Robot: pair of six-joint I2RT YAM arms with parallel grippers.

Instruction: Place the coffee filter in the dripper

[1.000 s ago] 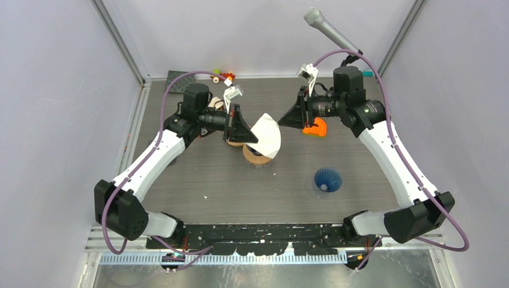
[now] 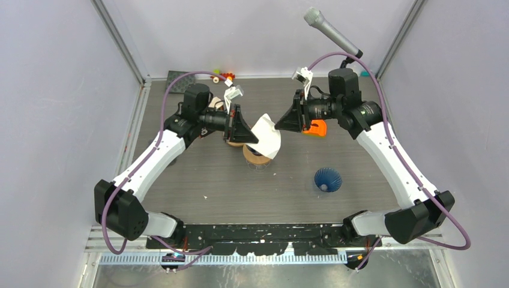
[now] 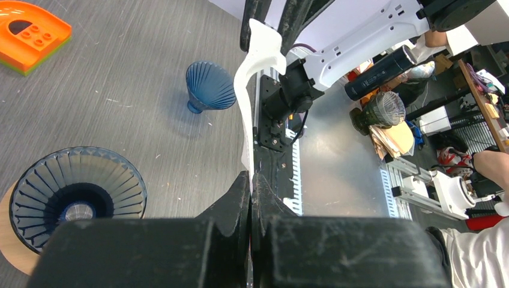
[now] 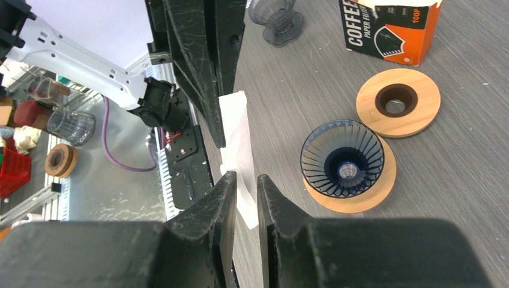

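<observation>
A white paper filter [image 2: 265, 138] hangs upright between the grippers. My left gripper [image 2: 254, 141] is shut on its lower corner; in the left wrist view the sheet rises edge-on from the fingertips. My right gripper [image 2: 279, 126] is at the filter's upper right edge; in the right wrist view its fingertips [image 4: 265, 186] stand slightly apart, with the paper at or between them. Below the filter, a dark translucent dripper [image 4: 342, 157] rests on a round wooden stand [image 2: 252, 157], largely hidden in the top view.
A coffee filter box [image 4: 390, 30], a second wooden ring [image 4: 414, 111] and an orange toy piece [image 2: 315, 129] lie farther back. A blue ribbed cone [image 2: 328, 179] stands at front right; open table surrounds it.
My right gripper has moved slightly left and toward the front in the top view, onto the filter's edge. My left gripper and the filter are practically unmoved.
</observation>
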